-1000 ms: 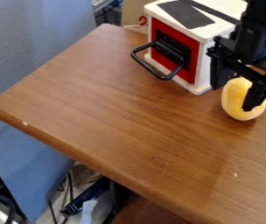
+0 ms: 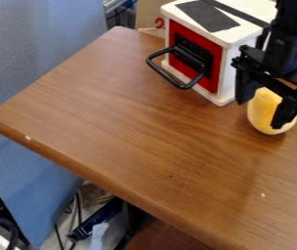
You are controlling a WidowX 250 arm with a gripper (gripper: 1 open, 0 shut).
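My black gripper (image 2: 272, 94) is at the right of the view, reaching down over a pale yellow rounded object (image 2: 266, 115) on the wooden table. Its dark fingers sit in front of and around the top of that object; whether they grip it is unclear. To the left of the gripper stands a white box (image 2: 226, 37) with a red front panel (image 2: 180, 64), a black bar handle sticking out toward the table, and a dark patch on top.
The wooden table (image 2: 125, 127) is clear across its left and middle. Its front-left edge drops toward a floor area with cables and bags. A blue padded surface (image 2: 34, 68) lies left of the table; cardboard shows behind the white box.
The gripper has shifted very slightly over the yellow object. The box and table look the same.
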